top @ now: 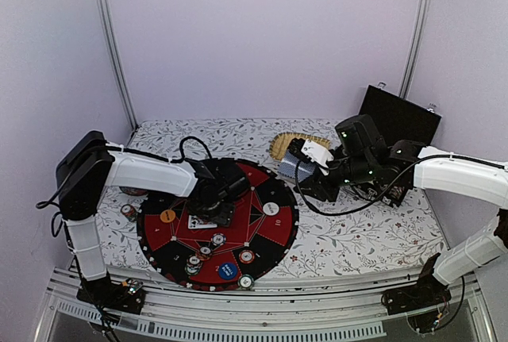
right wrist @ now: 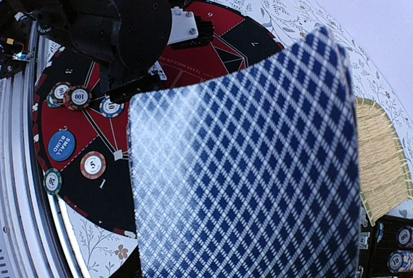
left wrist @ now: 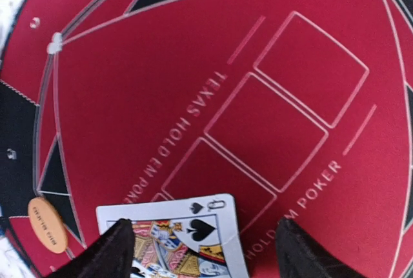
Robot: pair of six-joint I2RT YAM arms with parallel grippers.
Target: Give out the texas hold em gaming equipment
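In the left wrist view a playing card [left wrist: 184, 242], face up with a spade showing, lies on the red poker mat [left wrist: 193, 52]. My left gripper is above it, its fingers apart on either side of the card with nothing held between them; the top view shows the card [top: 193, 223] partly covered by that arm. My right gripper [top: 308, 182] is shut on a blue-and-white patterned stack of cards [right wrist: 245, 168], off the mat's right side. Those cards fill much of the right wrist view and hide most of its fingers.
Poker chips [top: 218, 240] and a blue small blind disc [top: 228, 270] lie on the mat's near part. An orange disc [top: 167, 216] sits at its left. Behind the right arm are a woven tray [top: 278, 145] and an open black case [top: 401, 116]. The table's front right is clear.
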